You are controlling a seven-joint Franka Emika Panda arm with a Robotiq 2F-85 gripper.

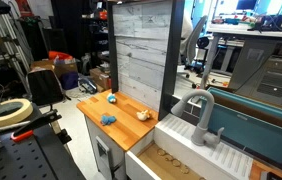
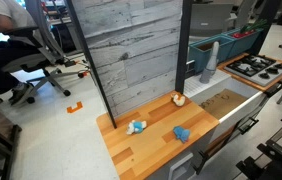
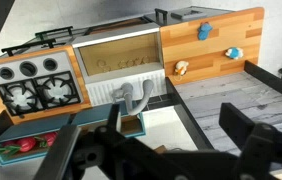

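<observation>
From above, the wrist view shows my gripper open, its dark fingers wide apart with nothing between them. It hangs clear of the toy kitchen counter. On the wooden counter point(image 2: 146, 158) lie three small toys: a blue one point(image 2: 181, 133), a white-and-blue one point(image 2: 136, 127) and a tan one point(image 2: 178, 99). They lie apart from one another. An open drawer point(image 1: 134, 166) beneath the sink has a pale wooden floor with a few small marks or rings on it. My gripper's fingers are hard to make out in the exterior views.
A grey faucet point(image 1: 204, 115) rises beside the white rack. The stove point(image 3: 39, 88) has several black burners. A teal bin point(image 3: 19, 137) holds red and green items. A tall grey plank wall point(image 2: 146, 50) borders the counter. A tape roll lies at the left.
</observation>
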